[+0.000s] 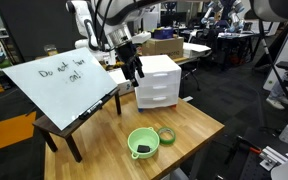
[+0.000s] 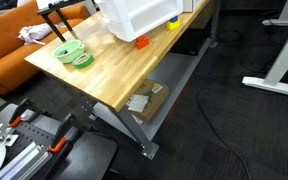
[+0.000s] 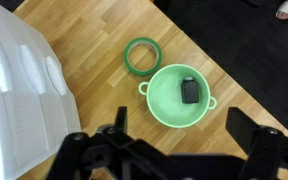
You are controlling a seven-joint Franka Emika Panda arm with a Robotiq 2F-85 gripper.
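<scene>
On the wooden table stands a light green bowl (image 1: 138, 148) with small side handles, and inside it lies a black object (image 3: 190, 91). A green roll of tape (image 3: 142, 56) rests flat beside the bowl, apart from it. My gripper is open, its dark fingers at the lower left and lower right of the wrist view, with nothing between them. In exterior view 1 the gripper (image 1: 135, 73) hangs well above the table, in front of the white drawers. The bowl (image 2: 71, 48) and the tape (image 2: 83, 60) also show in exterior view 2.
A white drawer unit (image 1: 158, 84) stands at the table's back; its side fills the left of the wrist view. A tilted whiteboard (image 1: 62, 82) with writing is on the left. Red (image 2: 142, 42) and yellow (image 2: 173, 23) items sit near the drawers. The table's right front is clear.
</scene>
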